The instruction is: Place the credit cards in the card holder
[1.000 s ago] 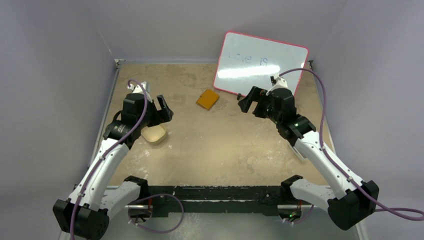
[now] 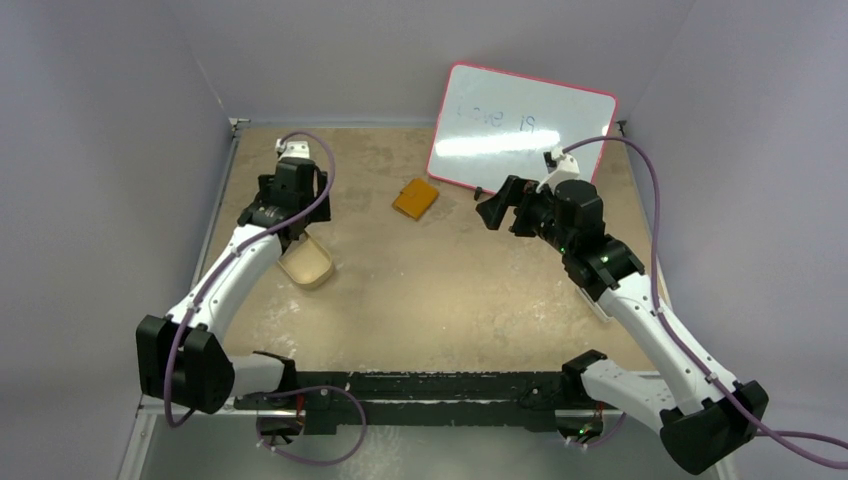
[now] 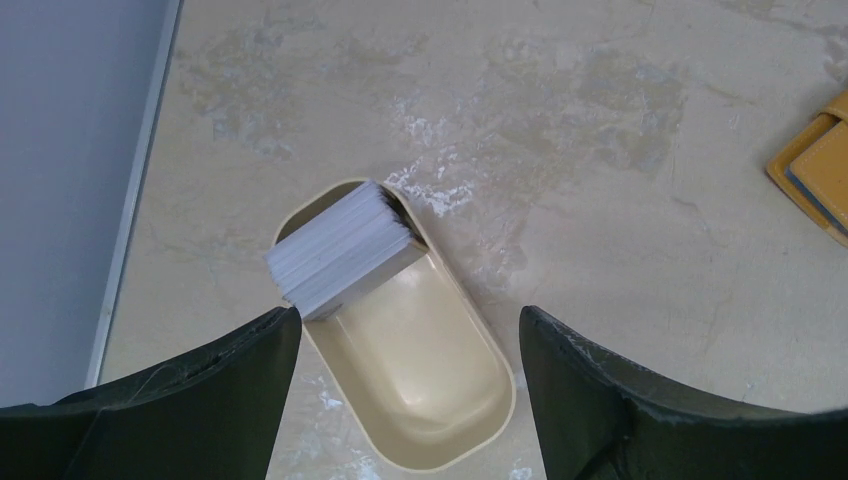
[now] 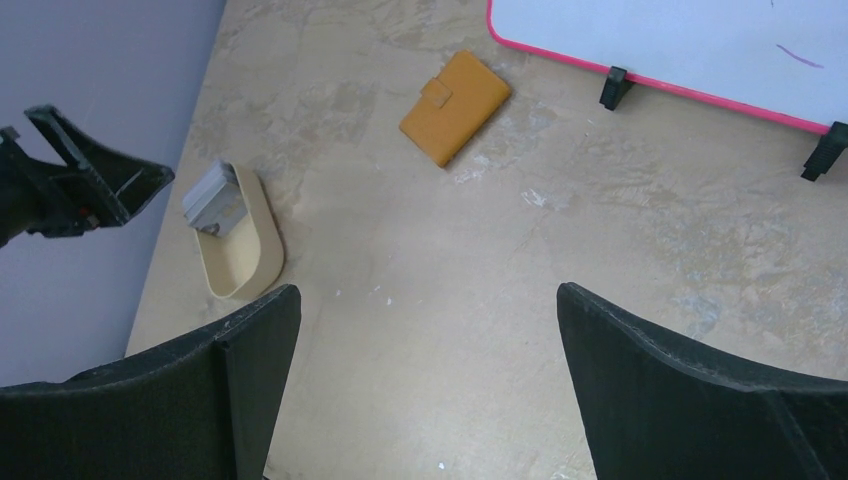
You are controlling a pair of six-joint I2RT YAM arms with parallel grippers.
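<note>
A stack of whitish cards (image 3: 345,245) stands on edge in one end of a cream tray (image 3: 420,360). Above this tray hangs my left gripper, open, its fingers wide apart and empty. The tan card holder (image 2: 416,199) lies on the table between the two arms; a blue edge shows inside it in the left wrist view. My right gripper is open and empty, in the air over the right half of the table. In the top view the left arm hides the cards.
A whiteboard (image 2: 525,120) with a pink frame and writing stands at the back right on black clips (image 4: 617,88). A pale object (image 2: 594,305) is partly hidden under the right arm. The table's middle is otherwise clear.
The left gripper has turned, now pointing more downward over the tray, and its arm has shifted. The right arm has barely moved; the tray and card holder lie where they were.
</note>
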